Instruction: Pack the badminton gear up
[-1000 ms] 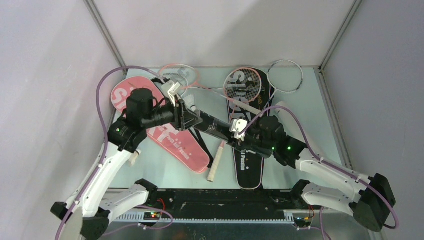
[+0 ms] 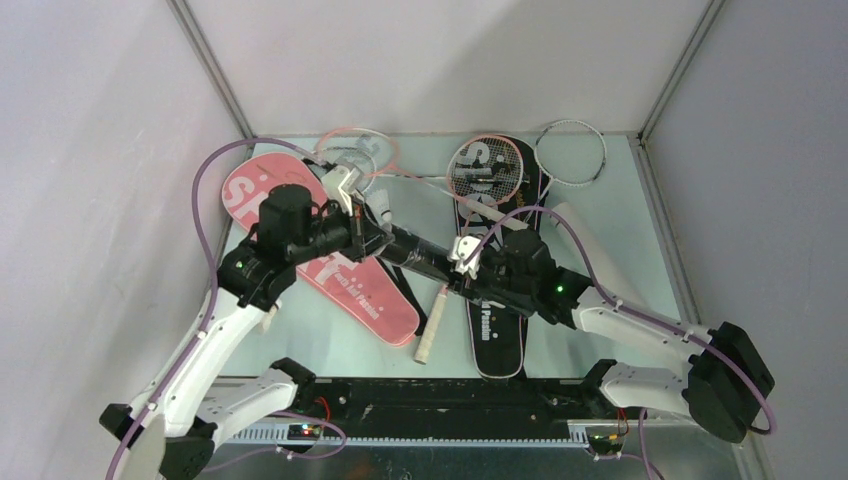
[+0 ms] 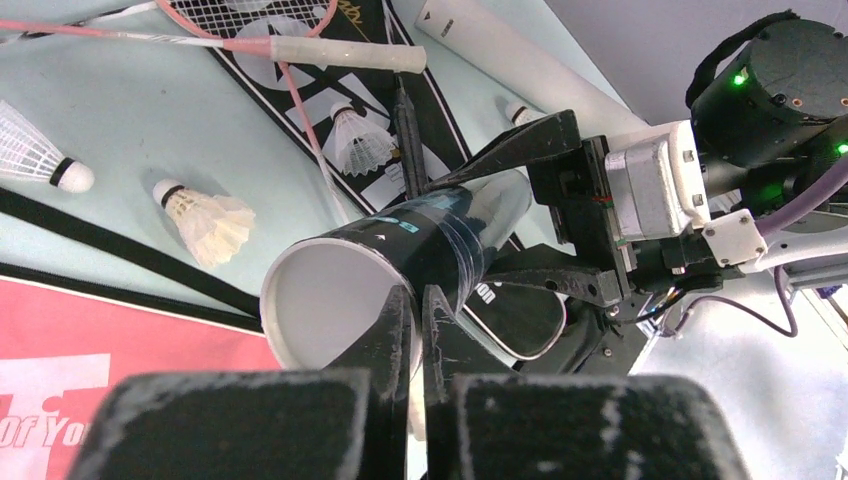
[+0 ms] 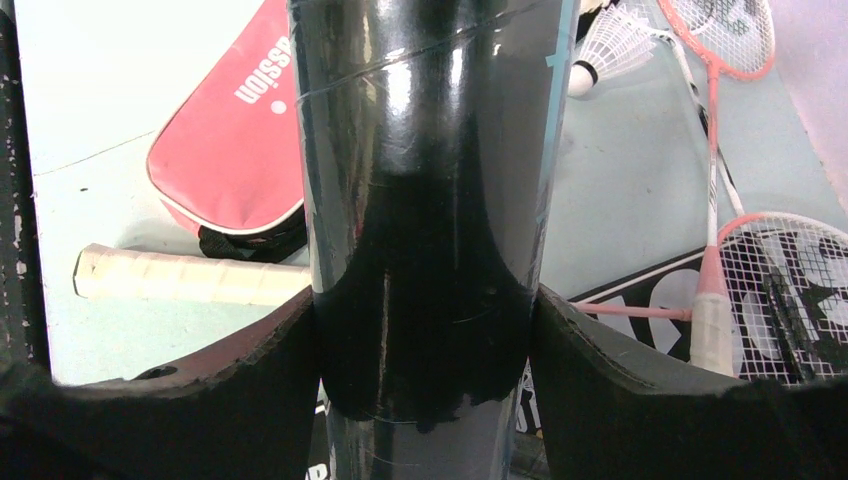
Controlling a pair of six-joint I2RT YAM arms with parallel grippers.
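In the left wrist view a dark glossy shuttlecock tube (image 3: 420,240) points its white round lid (image 3: 330,300) toward my left gripper. That gripper is shut with nothing between its fingers, and its tips stand at the lid's edge, the lid outside them. My right gripper is shut around the tube's body and holds it above the table. Shuttlecocks (image 3: 210,220) lie loose on the table. A pink racket bag (image 2: 365,300) and a black racket bag (image 2: 497,340) lie flat, the pink one partly hidden by my left arm.
Pink-framed rackets (image 2: 487,168) and a white-framed racket (image 2: 570,152) lie toward the back. Another racket's handle (image 2: 432,325) rests between the bags. A long white tube (image 3: 530,70) lies at the right. Pale table shows between the bags' front ends.
My left gripper closed at the edge of the shuttlecock tube's white lid and missed it. The right arm and the tube have shifted slightly left in the top view. Bags and rackets have not moved.
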